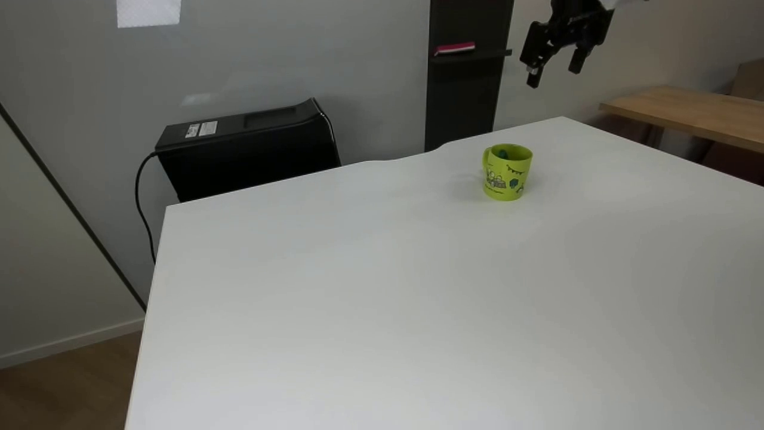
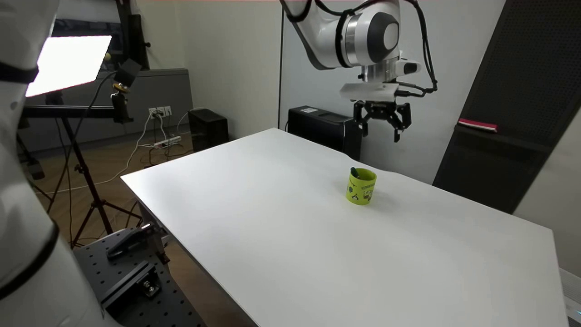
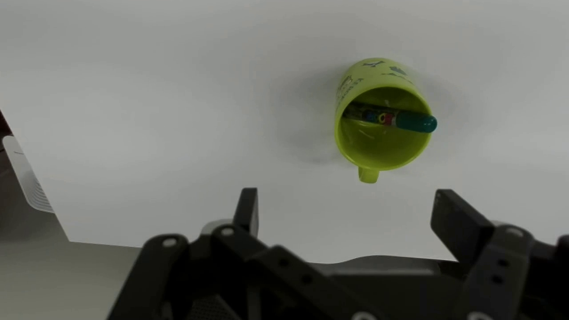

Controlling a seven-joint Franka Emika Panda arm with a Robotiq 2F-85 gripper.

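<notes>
A yellow-green mug [image 1: 508, 173] with printed pictures stands upright near the far edge of the white table. Seen from above in the wrist view, the mug [image 3: 368, 152] has a marker [image 3: 410, 120] leaning inside it, its green-capped end at the rim. The mug's handle [image 3: 368, 175] points toward my fingers in that view. High above the table, my gripper [image 2: 381, 135] is open, its fingers wide apart and nothing between them. In exterior view 1 the gripper [image 1: 555, 74] hangs above and to the right of the mug, well clear of it.
The white table [image 1: 322, 301] is bare apart from the mug. Behind its far edge stand a black box-shaped device [image 1: 247, 147] and a dark cabinet [image 1: 465, 93]. A light stand [image 2: 90, 180] is off to the left in exterior view 2.
</notes>
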